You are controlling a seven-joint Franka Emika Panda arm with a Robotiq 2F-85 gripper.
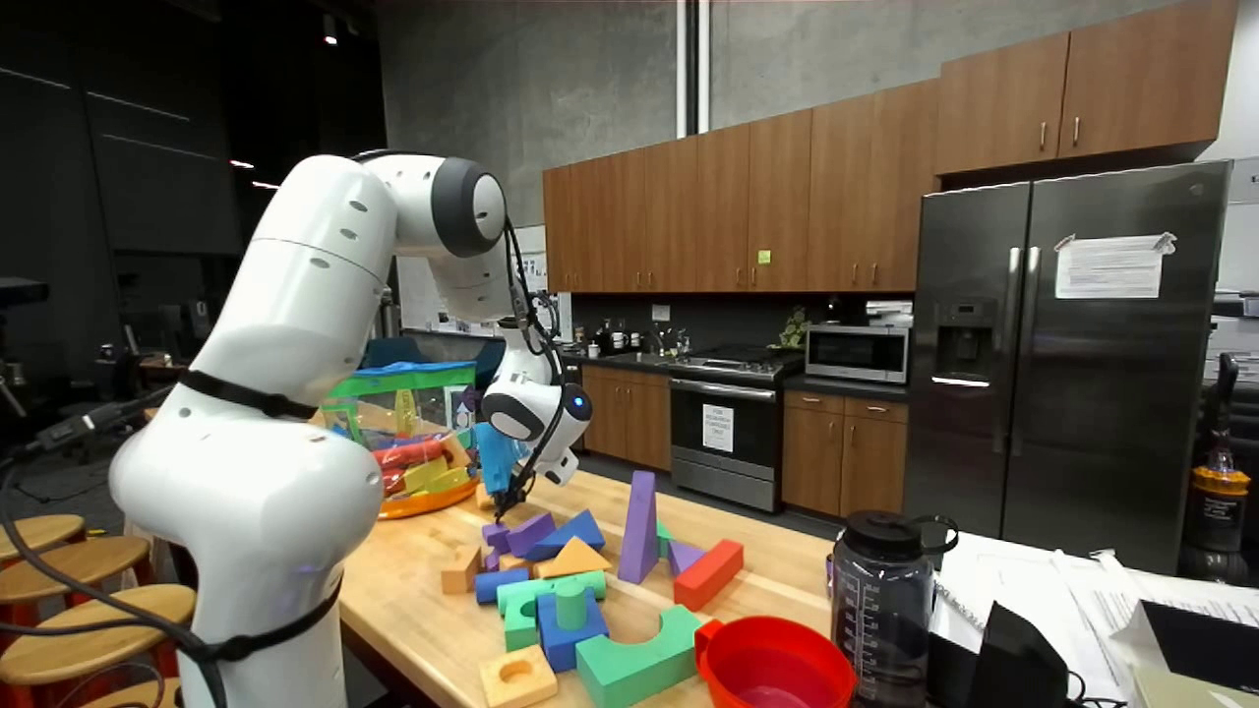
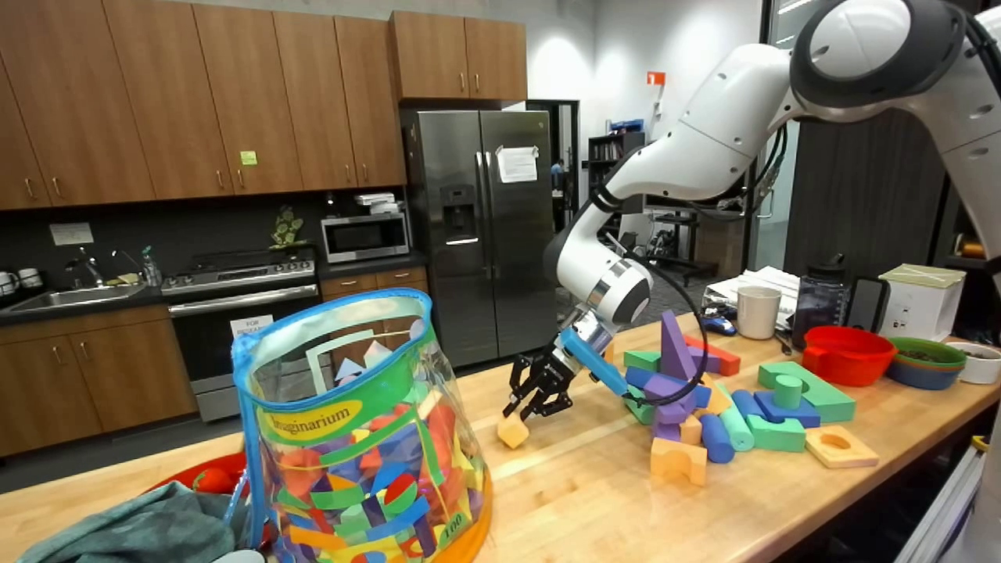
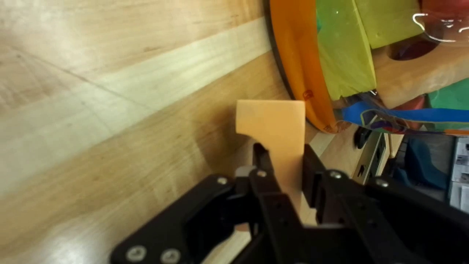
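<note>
A light orange block (image 3: pixel 272 118) with a curved cut-out in one side is held between the black fingers of my gripper in the wrist view. From the second exterior view, the same block (image 2: pixel 513 431) sits at the tips of my gripper (image 2: pixel 535 405), low over the wooden table; whether it touches the wood I cannot tell. Only a sliver of it shows behind the arm in the first exterior view.
A clear bag of mixed blocks (image 2: pixel 352 469) stands close beside the gripper, its orange base (image 3: pixel 303 61) near the held block. Several loose blocks, including a purple wedge (image 1: pixel 639 527), crowd the table behind. A red cup (image 1: pixel 775 667) and a dark bottle (image 1: pixel 881 614) stand farther along.
</note>
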